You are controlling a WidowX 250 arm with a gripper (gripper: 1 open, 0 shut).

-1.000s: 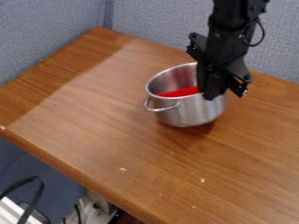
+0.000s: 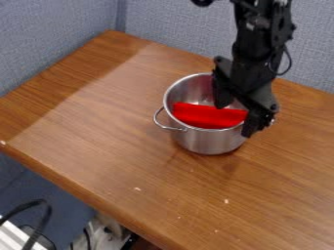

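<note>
A silver metal pot (image 2: 204, 141) with a wire side handle stands on the wooden table (image 2: 104, 146), right of centre. A red elongated object (image 2: 202, 116) lies inside it. My black gripper (image 2: 239, 105) reaches down from the top right into the right side of the pot, open, with its lower part over the red object's right end. Whether it touches that object I cannot tell.
The left and front of the table are clear. Grey padded walls stand behind. Cables and a white item (image 2: 14, 239) lie off the table's edge at the lower left.
My gripper is slightly lower than it was about a second ago. Earlier it hid more of the red object, which now shows more fully.
</note>
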